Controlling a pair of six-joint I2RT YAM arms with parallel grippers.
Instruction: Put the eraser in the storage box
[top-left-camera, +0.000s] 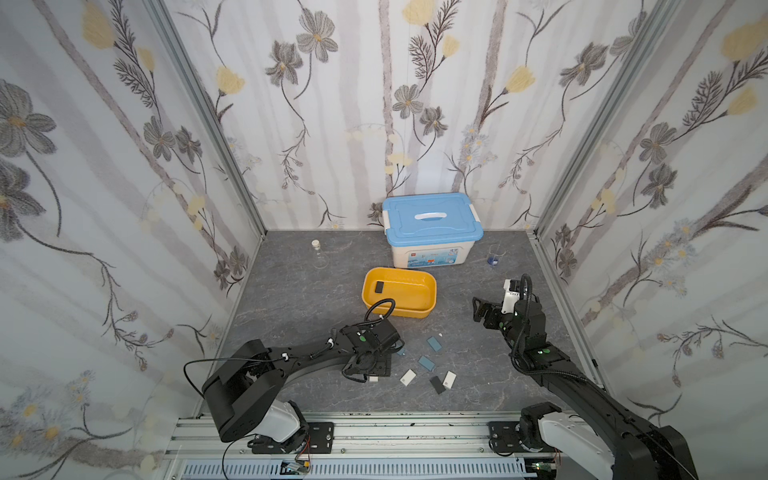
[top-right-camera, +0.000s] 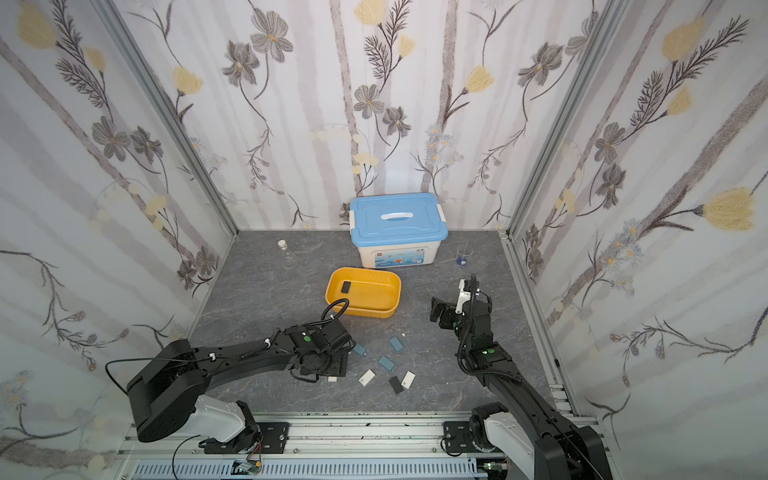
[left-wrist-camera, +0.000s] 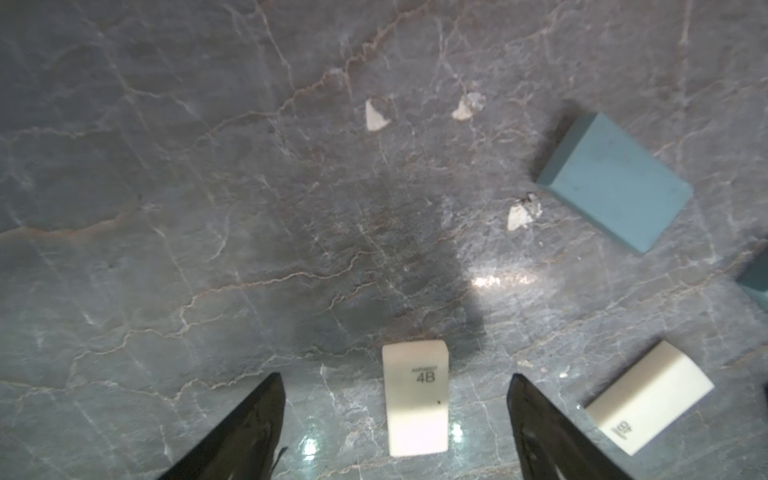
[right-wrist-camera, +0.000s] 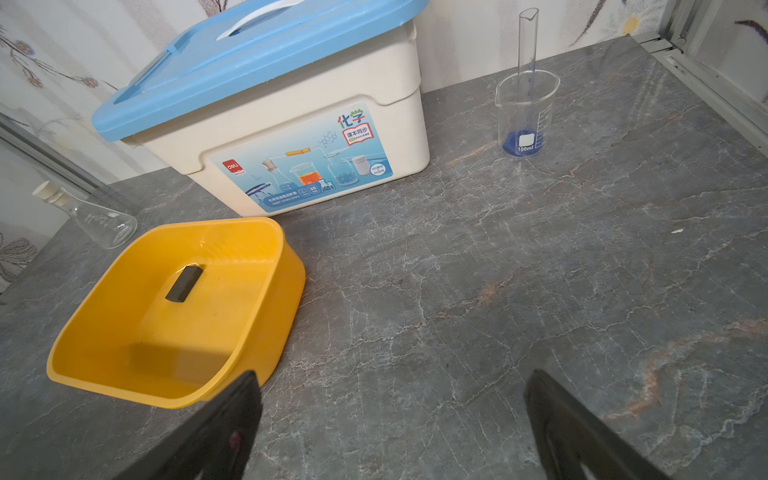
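A white eraser (left-wrist-camera: 417, 408) marked 4B lies on the table, and in the left wrist view it sits between the spread fingers of my left gripper, touching neither. From above, the left arm hides most of that eraser. Other erasers are scattered to its right: a second white one (top-left-camera: 408, 377), blue ones (top-left-camera: 434, 344), a dark one (top-left-camera: 437, 385) and another white one (top-left-camera: 449, 380). The yellow storage box (top-left-camera: 424, 311) stands behind them, one dark eraser (right-wrist-camera: 185, 283) inside it. My right gripper is open and empty over bare table.
A lidded blue and white bin (top-left-camera: 432, 220) stands against the back wall. A beaker with a glass tube (right-wrist-camera: 528, 112) is to its right, and a corked flask (right-wrist-camera: 92, 216) to its left. The right side of the table has free room.
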